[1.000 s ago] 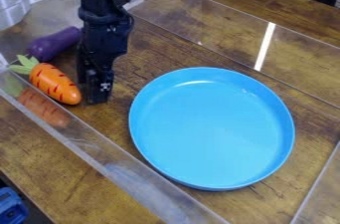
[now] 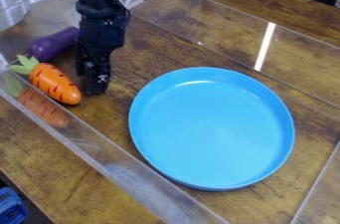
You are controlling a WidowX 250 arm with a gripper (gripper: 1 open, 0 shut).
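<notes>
My black gripper (image 2: 93, 74) hangs down from the top left, its tips low over the wooden surface just right of an orange toy carrot (image 2: 55, 83) with green leaves. Whether its fingers are open or shut is too dark to make out. A purple eggplant (image 2: 52, 45) lies behind the carrot, left of the arm. A large round blue plate (image 2: 212, 127) sits on the right half of the wooden surface.
A clear plastic wall (image 2: 131, 163) runs along the near left, with another along the back. A blue object (image 2: 8, 206) is at the lower left outside it. Wood behind the plate is bare.
My gripper has shifted very slightly left over the last second. The carrot, eggplant and plate are unmoved.
</notes>
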